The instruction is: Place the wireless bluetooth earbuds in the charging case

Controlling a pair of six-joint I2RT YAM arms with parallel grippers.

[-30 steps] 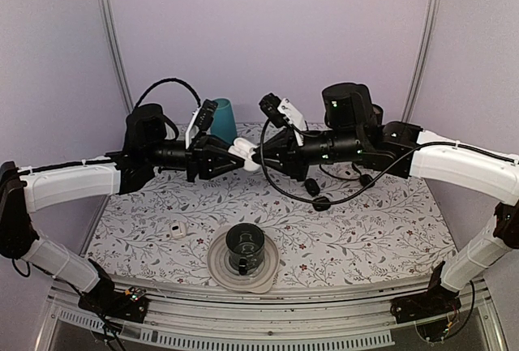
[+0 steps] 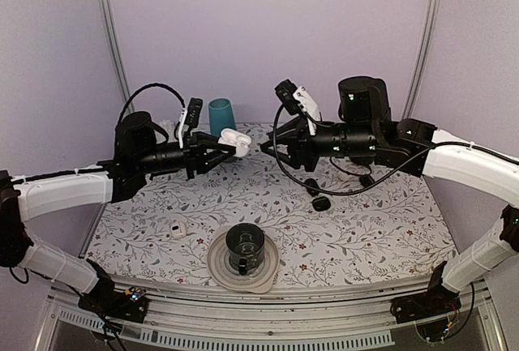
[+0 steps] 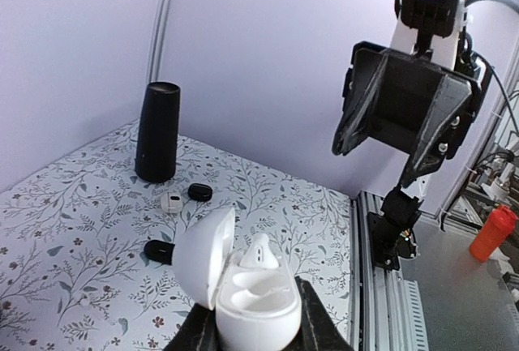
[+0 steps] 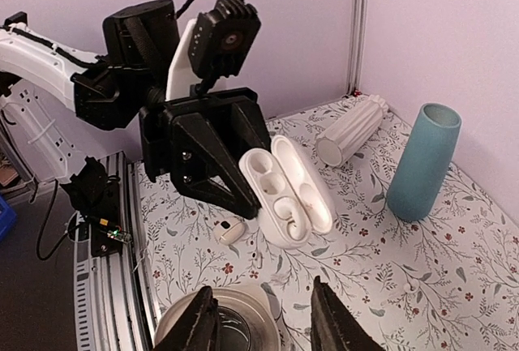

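The white charging case point(image 3: 258, 306), its lid point(image 3: 204, 258) standing open, is held in the air by my left gripper point(image 2: 233, 150), which is shut on its body. A white earbud is in one slot of the case, and it rises above the rim point(image 3: 259, 252) in the left wrist view. How deep it sits I cannot tell. The other slot looks empty. Apart from the case, to its right, my right gripper point(image 2: 272, 148) is open; nothing shows between its fingers in the right wrist view.
Below the arms a dark mug point(image 2: 246, 247) stands on a plate point(image 2: 219, 270). A small white object point(image 2: 178, 229) lies at left, a teal cup point(image 2: 220, 116) stands behind, and black items point(image 2: 322, 203) lie at right. A black cylinder point(image 3: 157, 132) stands farther off.
My right gripper has drawn back to the right, away from the case it was touching or close against. The left gripper has shifted slightly left with the case.
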